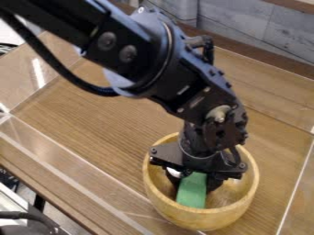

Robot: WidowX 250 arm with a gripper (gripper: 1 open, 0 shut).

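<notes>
A yellow bowl (185, 217) sits at the lower right of the wooden tabletop. My gripper (196, 173) is down inside it, shut on a green object (192, 191) that lies in the bowl. The fingertips and the upper end of the green object are mostly hidden by the gripper's body.
The wooden table (86, 128) is clear to the left and behind the bowl. A pale panelled wall (258, 37) runs along the back right. The table's front edge and some dark cables are at the lower left.
</notes>
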